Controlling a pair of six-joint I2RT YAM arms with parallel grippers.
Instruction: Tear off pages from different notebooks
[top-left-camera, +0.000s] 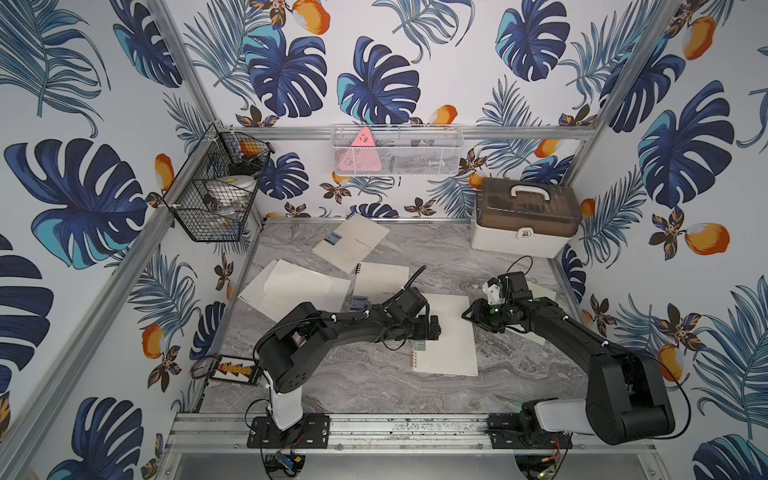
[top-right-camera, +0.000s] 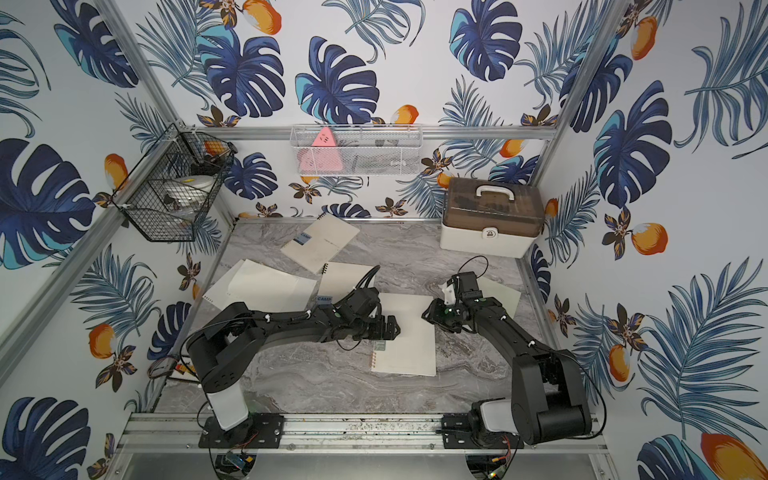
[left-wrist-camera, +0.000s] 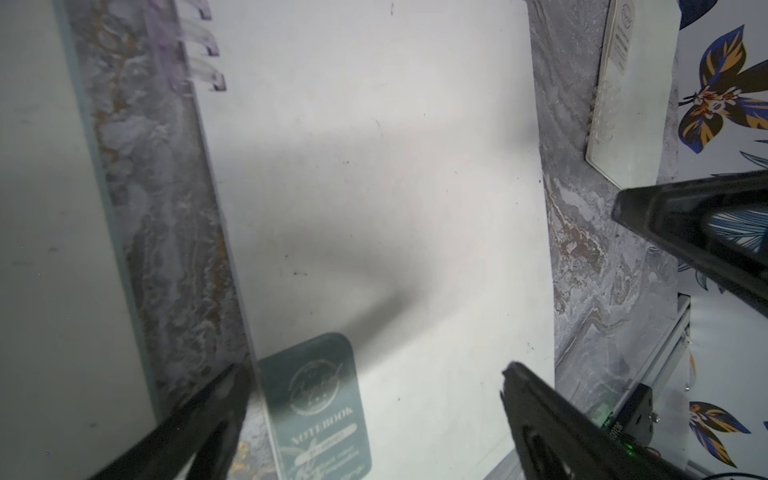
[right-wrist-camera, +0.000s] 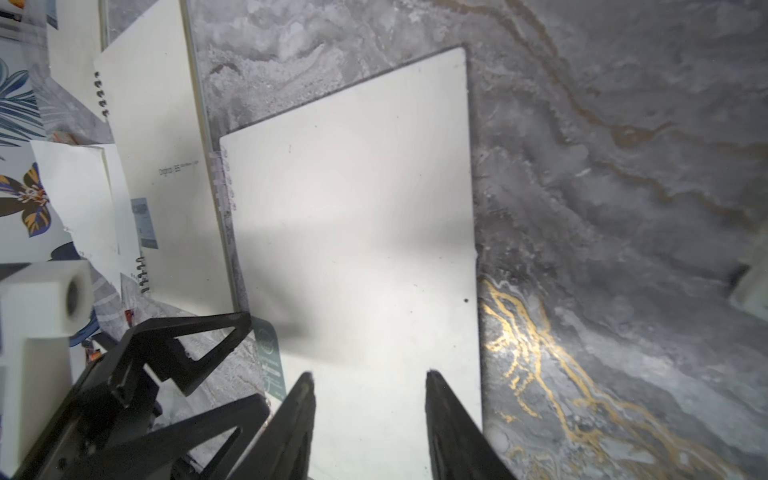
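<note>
A cream notebook (top-left-camera: 448, 344) with purple spiral rings and a teal label (left-wrist-camera: 312, 408) lies at front centre. My left gripper is open above its label end, with nothing held. My right gripper hovers over the same notebook's right part, its fingertips apart and empty. Other notebooks lie around: one (top-left-camera: 380, 276) just behind, one (top-left-camera: 352, 240) at the back, loose white sheets (top-left-camera: 296, 284) at the left, and a pale notebook (left-wrist-camera: 632, 88) partly under the right arm.
A brown-lidded box (top-left-camera: 524, 212) sits at the back right. Wire baskets (top-left-camera: 220, 188) hang on the walls. A small framed item (top-left-camera: 234, 368) lies at the front left. Bare marble table (top-left-camera: 432, 248) shows at back centre.
</note>
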